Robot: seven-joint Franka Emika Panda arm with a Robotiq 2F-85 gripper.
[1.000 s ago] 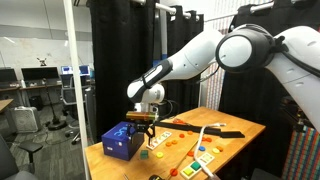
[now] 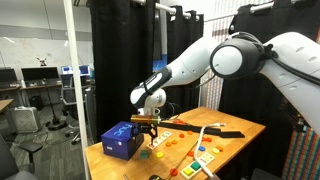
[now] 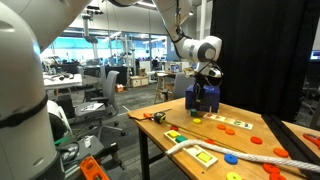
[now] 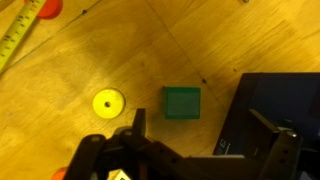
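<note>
A small green block point(image 4: 182, 103) lies on the wooden table, seen from above in the wrist view. My gripper is open above it, its two dark fingers spread wide with the block showing in the gap, nearer the left one. In exterior view 1 the gripper point(image 2: 145, 130) hangs over the table beside the blue box point(image 2: 122, 141), and the green block point(image 2: 144, 155) sits below it. Exterior view 2 shows the gripper only small and dark against the box, so its fingers are hard to make out there.
A dark box point(image 4: 265, 95) stands close to the right of the block. A yellow disc point(image 4: 108, 103) lies to its left, with a yellow measuring strip point(image 4: 20, 35) farther off. Several colored discs and a white rope point(image 3: 245, 156) lie across the table.
The arm's elbow has come down, and the gripper has shifted slightly to the right in exterior view 1. The blue box and the green block have stayed where they were.
</note>
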